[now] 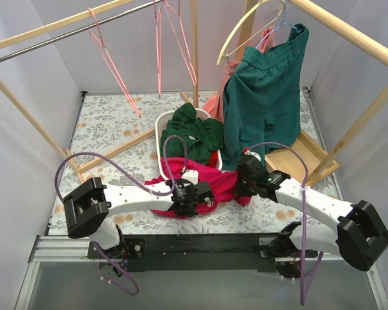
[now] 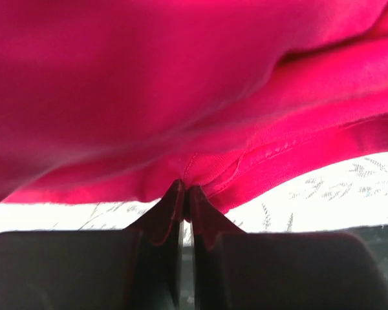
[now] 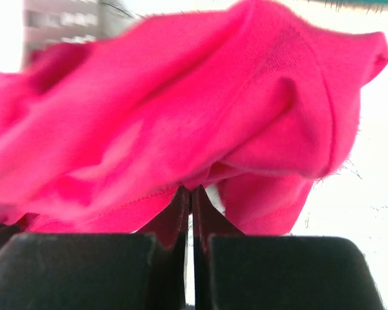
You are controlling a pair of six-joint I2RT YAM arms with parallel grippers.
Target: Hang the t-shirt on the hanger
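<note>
A crumpled red t-shirt (image 1: 221, 183) lies on the floor in front of the basket, spilling over its near rim. My left gripper is shut at the shirt's lower edge, where stitched seams meet the tips; whether any cloth is caught between them is unclear. On the shirt's right part, my right gripper is shut on a fold of red cloth, which bunches up in front of it. Pink hangers (image 1: 159, 55) dangle empty from the metal rod (image 1: 71, 33) at the upper left.
Behind the shirt stands a white basket (image 1: 159, 123) holding dark green clothing (image 1: 193, 132). Green trousers (image 1: 262, 97) hang at the right beside a cream hanger (image 1: 236, 29) with a salmon-pink garment on it. A wooden frame (image 1: 352, 39) surrounds the area. The floor at the left is bare.
</note>
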